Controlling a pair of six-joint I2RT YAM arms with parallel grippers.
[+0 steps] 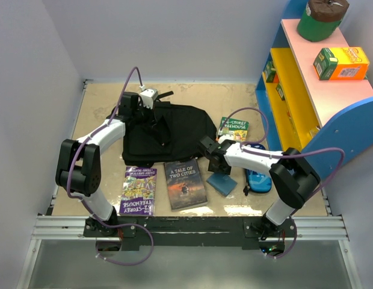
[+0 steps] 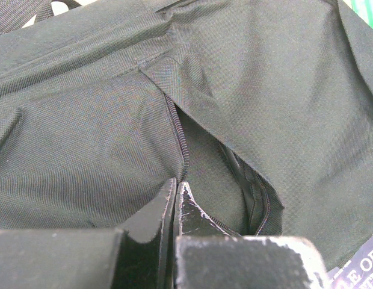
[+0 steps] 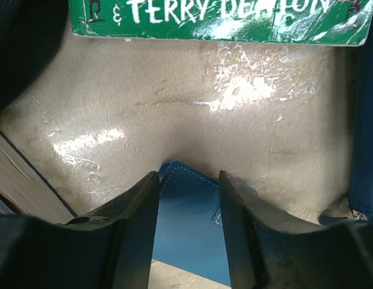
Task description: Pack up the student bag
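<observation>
A black bag point(image 1: 186, 129) lies open-zipped at the back centre. My left gripper is shut over it at the zipped opening; whether fabric is pinched between the fingertips I cannot tell. My right gripper is part open above a small blue flat item with stitched edges point(image 3: 189, 229), one finger on either side of its top corner in the wrist view. A "Tale of Two Cities" book point(image 1: 185, 183), a purple Treehouse book point(image 1: 138, 189), a green Treehouse book point(image 3: 216, 21) and a blue zipped case point(image 1: 258, 179) lie around the bag.
A blue, yellow and pink shelf unit point(image 1: 328, 90) with boxes stands at the right. Bare table shows at the back and in narrow gaps between the items at the front.
</observation>
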